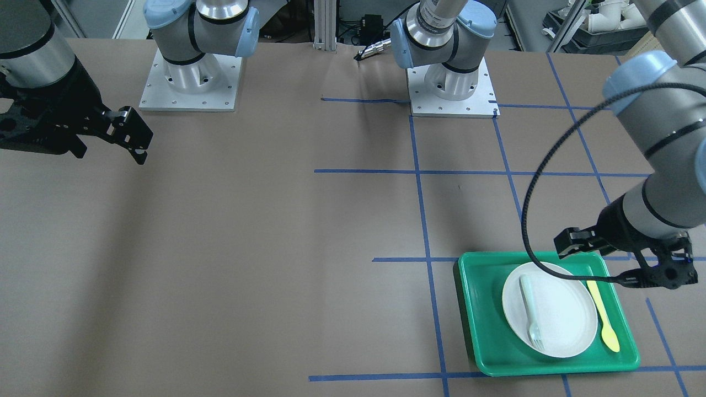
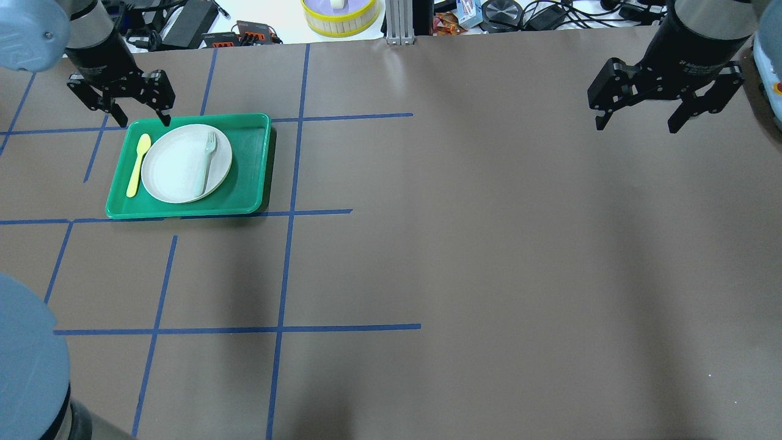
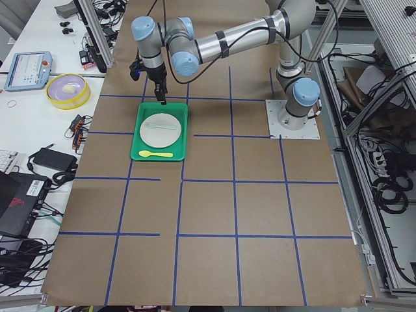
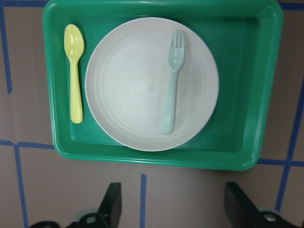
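A green tray (image 4: 237, 95) lies on the taped table, holding a white plate (image 4: 128, 80). A pale blue fork (image 4: 170, 104) rests on the plate, and a yellow spoon (image 4: 75, 95) lies in the tray beside it. My gripper hangs above the tray's edge, its two black fingers wide apart with nothing between them, as the left wrist and top views show.
Another robot arm (image 2: 660, 84) with a black gripper stands at the other side of the table in the top view. The middle of the table (image 2: 476, 242) is bare. A yellow container (image 2: 337, 22) sits beyond the table edge.
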